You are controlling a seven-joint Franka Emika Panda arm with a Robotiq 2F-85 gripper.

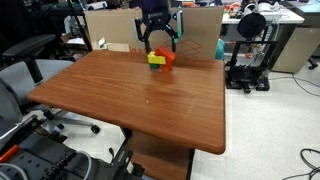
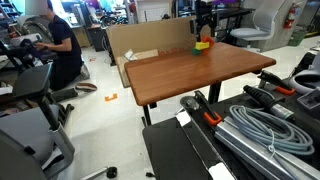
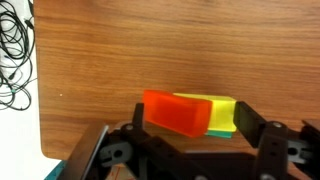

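On the far part of the wooden table, a red block [image 1: 166,56] leans at a tilt beside a yellow block [image 1: 156,60]. Under the yellow one a green block [image 3: 218,133] partly shows. In the wrist view the red block [image 3: 178,113] slants against the left part of the yellow block [image 3: 222,115]. My gripper [image 1: 160,46] is just above the pile, its fingers spread to either side. From the wrist, the gripper looks open, with a finger left of the red block and the other close to the yellow one. What supports the red block underneath is hidden.
The wooden tabletop [image 1: 135,95] is bare in front of the blocks. Behind it stands a cardboard panel [image 2: 155,42]. Black cables [image 3: 15,55] lie on the floor past the table's edge.
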